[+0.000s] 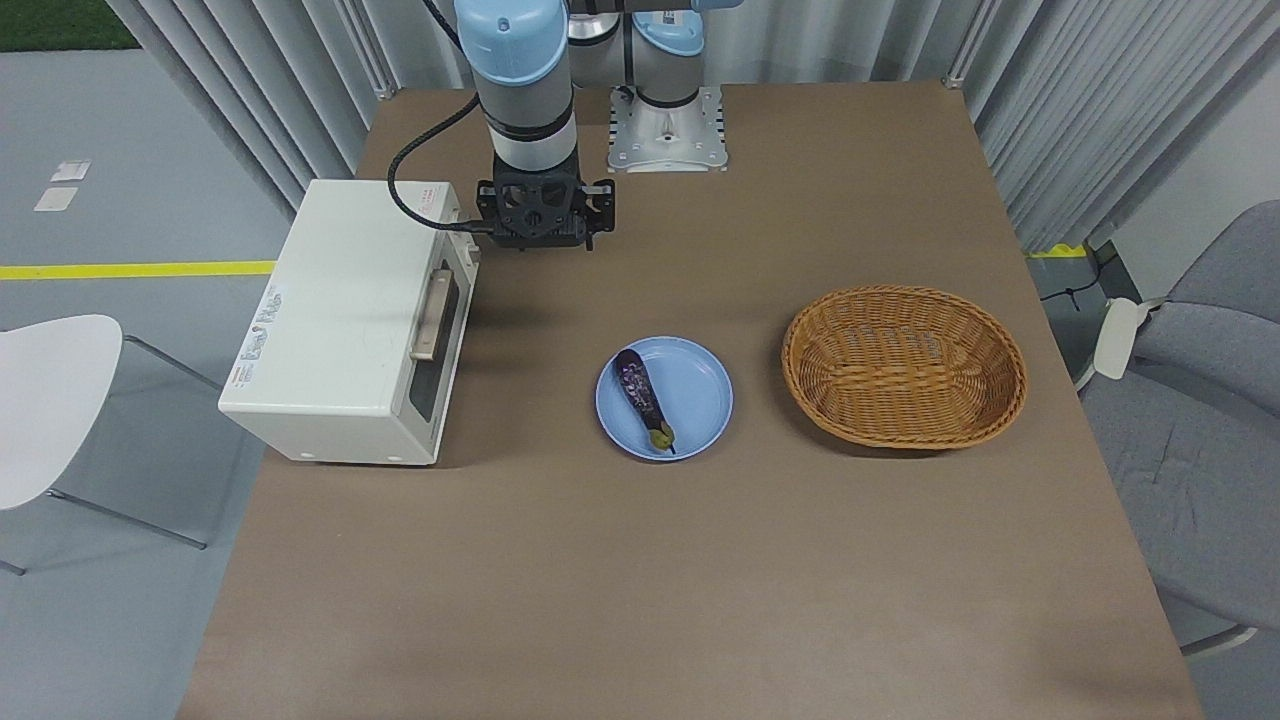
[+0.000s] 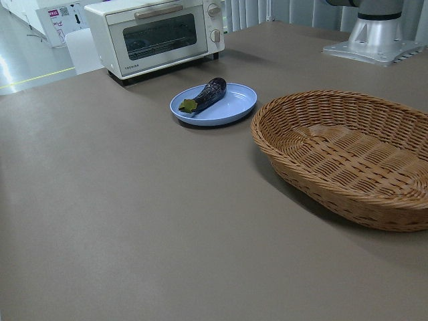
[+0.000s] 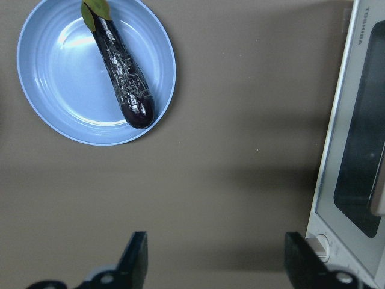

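Note:
A dark eggplant with a green cap lies on a blue plate; both also show in the left view and at upper left in the wrist view. My gripper is open, its black fingers wide apart with bare table between them. In the front view it hangs beside the white toaster oven's front, behind the plate. The oven has its glass door shut and stands left of the plate.
A round wicker basket sits right of the plate, empty. The brown table is clear toward the front. A grey chair stands off the right edge, a white chair off the left.

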